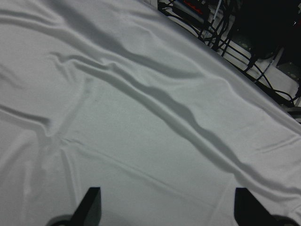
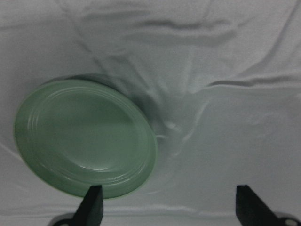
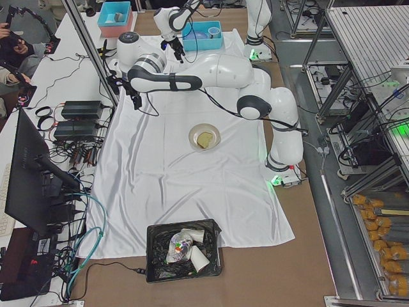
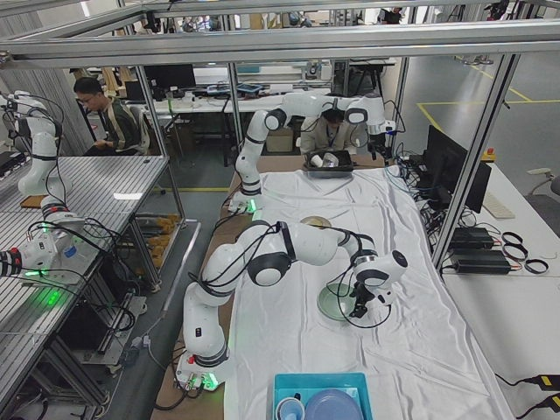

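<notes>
My left gripper hangs high over the cloth's edge near the cables; in the left wrist view its open fingers have only white cloth below. My right gripper is low over the green plate; in the right wrist view it stands open, the plate beneath and to one side. A beige plate with a yellowish piece on it lies mid-cloth. The green plate is hidden behind my left arm in the camera left view.
A black bin with bags and white items stands at one end of the cloth. A blue bin with plates and a cup is at the other. A monitor and cables line one side.
</notes>
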